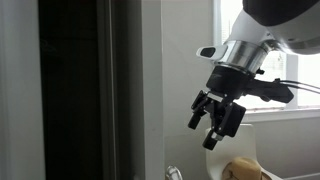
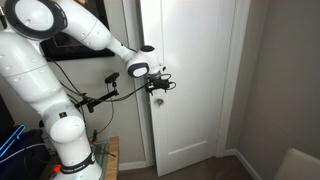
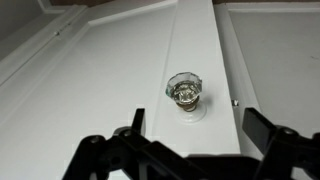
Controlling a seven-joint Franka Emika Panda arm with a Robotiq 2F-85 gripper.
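A clear, faceted glass knob [image 3: 186, 90] on a round base sticks out from a white panelled door [image 3: 110, 75] in the wrist view. The same knob [image 2: 159, 101] shows small and dark about halfway up the tall white door [image 2: 185, 60] in exterior view 2. My gripper is open, its black fingers spread along the bottom of the wrist view with nothing between them. The knob appears ahead of the gap. From the side, the gripper [image 2: 166, 81] looks slightly above the knob; the distance between them is hard to judge. In exterior view 1 the gripper [image 1: 203, 132] points down and left.
A pale upright panel [image 1: 152, 90] stands left of the arm, beside a dark opening [image 1: 75, 90]. Below the gripper are a white chair [image 1: 215, 158] and a round tan object [image 1: 241, 169]. A window lies behind the arm. A wooden surface [image 2: 110, 158] sits by the robot's base.
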